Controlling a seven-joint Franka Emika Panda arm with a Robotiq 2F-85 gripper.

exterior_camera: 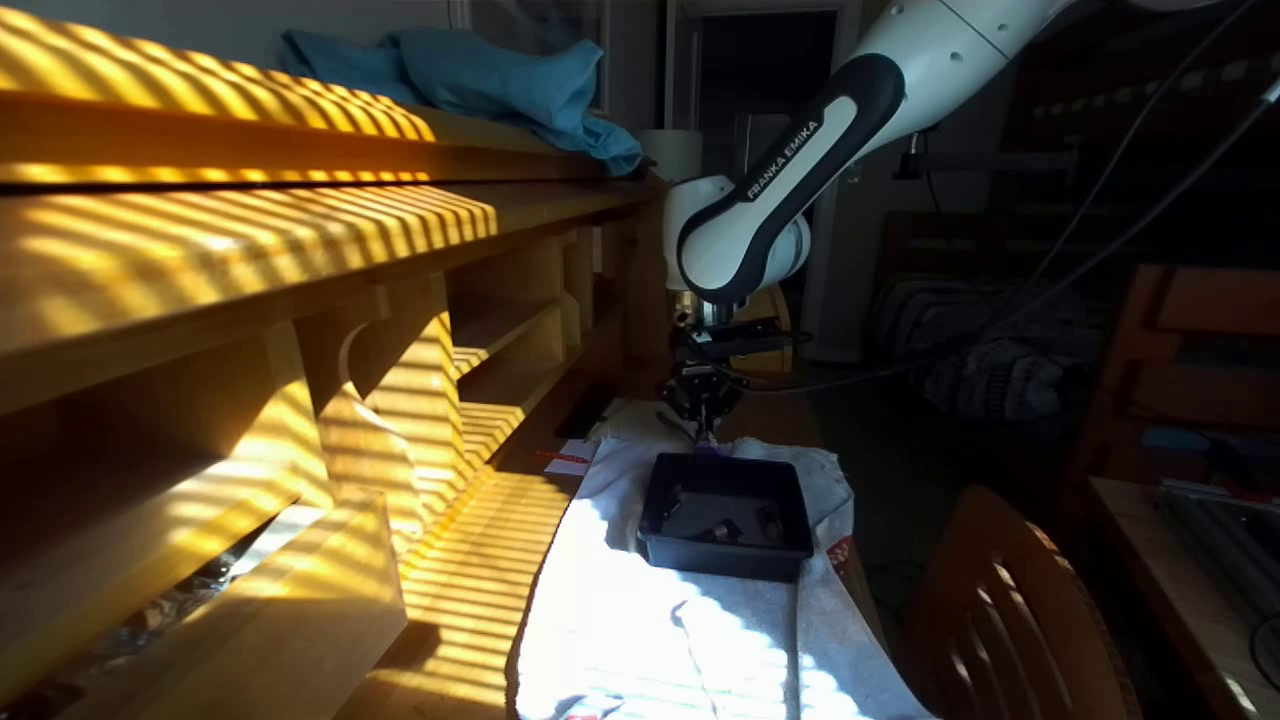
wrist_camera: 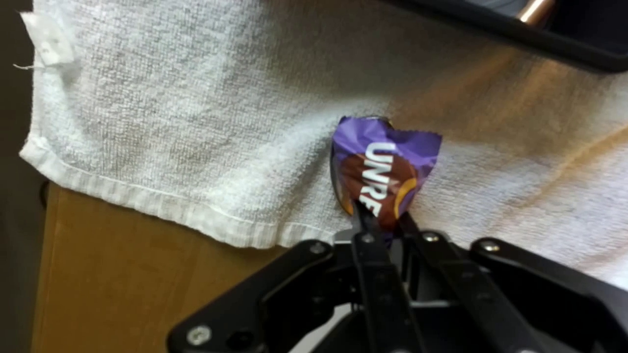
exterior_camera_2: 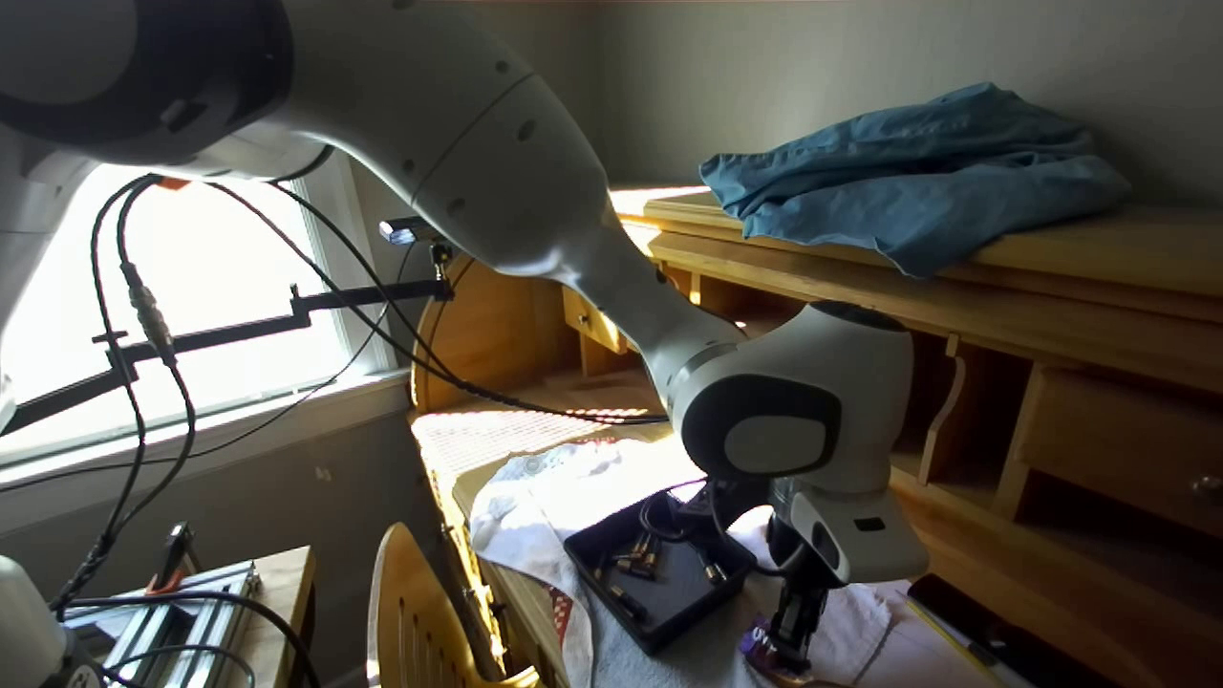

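In the wrist view a purple and brown wrapped snack packet (wrist_camera: 382, 170) with white lettering sticks out from the fingertips of my gripper, which is shut on its lower end. Exterior view 2 shows the purple packet (exterior_camera_2: 757, 644) at the gripper (exterior_camera_2: 791, 654), to the right of the black tray. From exterior view 1, the gripper (exterior_camera: 705, 426) is just behind the tray's far rim. The black tray (exterior_camera: 726, 558) lies on a white towel (exterior_camera: 648, 624) and holds several small dark and brass-coloured pieces (exterior_camera_2: 642, 556). Whether the packet touches the towel, I cannot tell.
The wooden desk hutch (exterior_camera: 420, 372) with open cubbies runs along one side. A blue cloth (exterior_camera_2: 917, 178) lies on its top. A wooden chair (exterior_camera: 1020, 612) stands beside the desk. Bare towel lies in front of the tray in exterior view 1.
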